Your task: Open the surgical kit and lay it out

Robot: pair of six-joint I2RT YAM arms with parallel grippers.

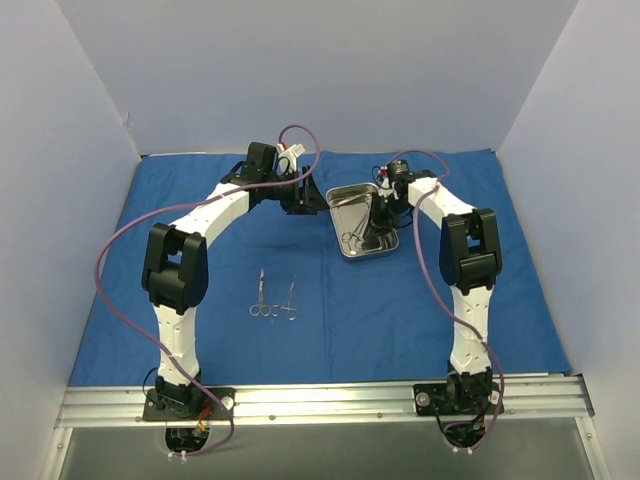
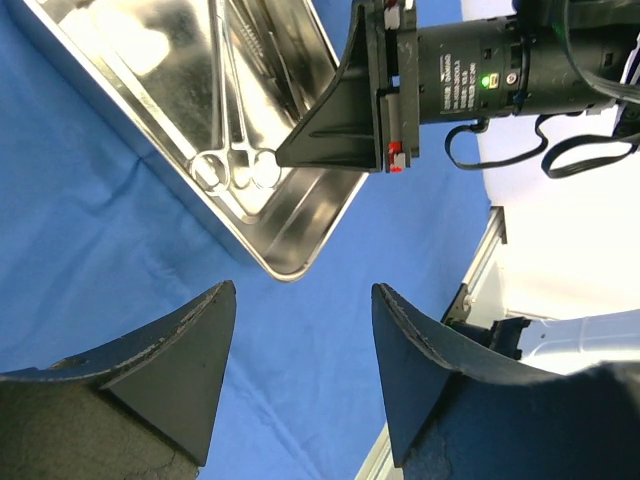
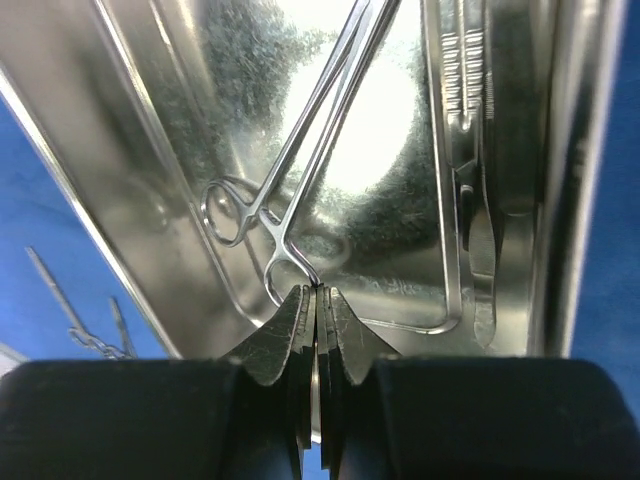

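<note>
The metal tray (image 1: 372,255) lies open on the cloth. Inside it rests a ringed, scissor-like clamp (image 3: 325,130). My right gripper reaches into the tray with its fingers shut, its tips at the edge of one handle ring; whether that thin edge is pinched is unclear. A slim blade-handled tool (image 3: 483,255) and a ridged tool (image 3: 462,90) lie along one side of the tray. My left gripper hovers open and empty over the cloth beside the tray's corner. Two ringed instruments (image 1: 261,297) lie side by side on the cloth, lower left of the tray.
Blue cloth (image 1: 420,340) covers the table, with wide bare stretches in front of the tray and at both sides. Grey walls (image 1: 320,80) enclose it. The right gripper's body and cables stand close to the left gripper.
</note>
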